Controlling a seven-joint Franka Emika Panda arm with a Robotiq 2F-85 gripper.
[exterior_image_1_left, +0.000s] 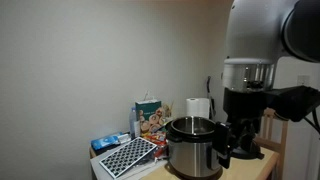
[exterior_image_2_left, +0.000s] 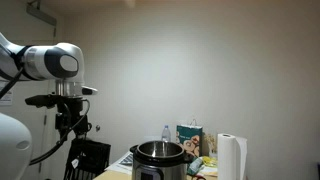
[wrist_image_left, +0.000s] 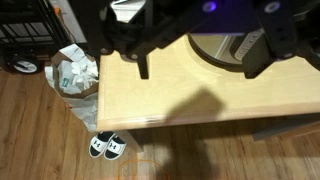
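My gripper is open, its dark fingers spread wide with nothing between them. In exterior view 1 it hangs at the right, beside a steel pressure cooker (exterior_image_1_left: 192, 155) with a dark rim. The second exterior view shows the cooker (exterior_image_2_left: 160, 160) low in the middle, the arm well to its left. A round brown-grey object (wrist_image_left: 222, 52) lies partly behind the fingers in the wrist view; whether it is the cooker's opening is not clear.
Behind the cooker stand a paper towel roll (exterior_image_2_left: 231, 157) and a patterned bag (exterior_image_2_left: 189, 138). A perforated white rack (exterior_image_1_left: 125, 156) lies left of it. Bare wooden tabletop (wrist_image_left: 150, 105) shows below the gripper; slippers (wrist_image_left: 107, 145) and a waste bag (wrist_image_left: 75, 78) are on the floor.
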